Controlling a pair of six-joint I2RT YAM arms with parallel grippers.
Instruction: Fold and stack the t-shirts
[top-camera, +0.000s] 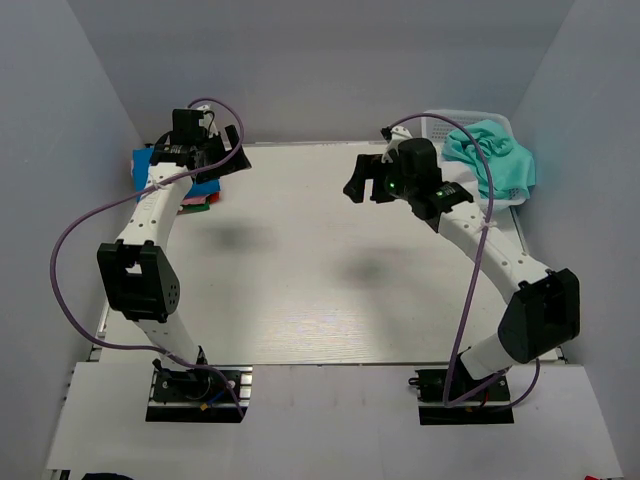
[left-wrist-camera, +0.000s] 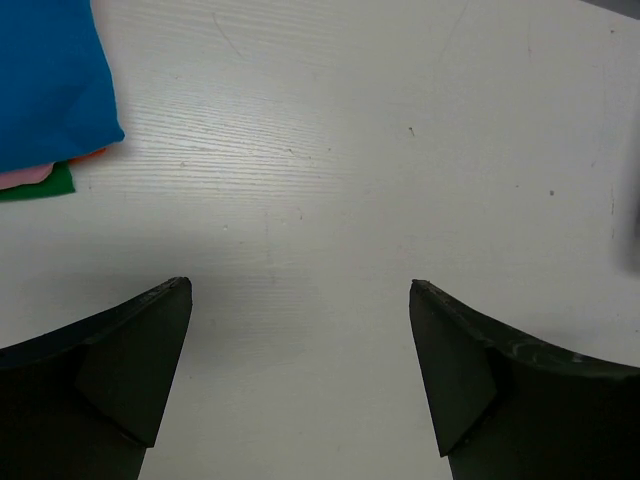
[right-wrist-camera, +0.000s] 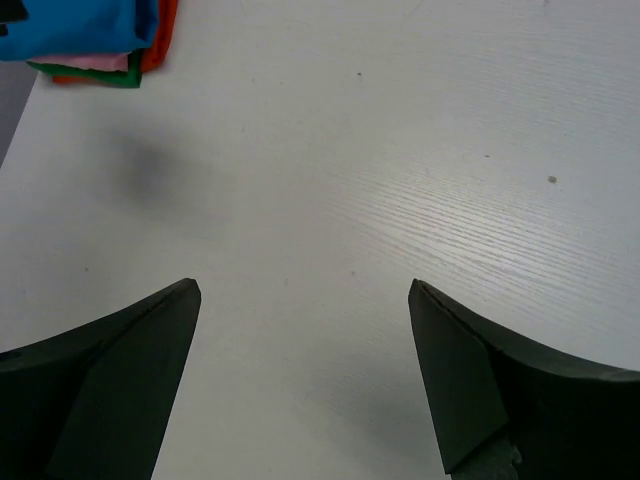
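Observation:
A folded stack of shirts, blue on top (top-camera: 142, 170) (left-wrist-camera: 50, 80) (right-wrist-camera: 70, 25) with pink, green and red edges below, lies at the table's back left, partly hidden by the left arm in the top view. My left gripper (top-camera: 220, 150) hangs open and empty just right of the stack. My right gripper (top-camera: 368, 178) is open and empty above the middle right. A white basket (top-camera: 440, 125) at the back right holds a rumpled teal cloth (top-camera: 500, 160) and some white cloth (top-camera: 458, 172).
The middle and front of the white table (top-camera: 300, 280) are clear. Grey walls border the back and sides. Purple cables loop along both arms.

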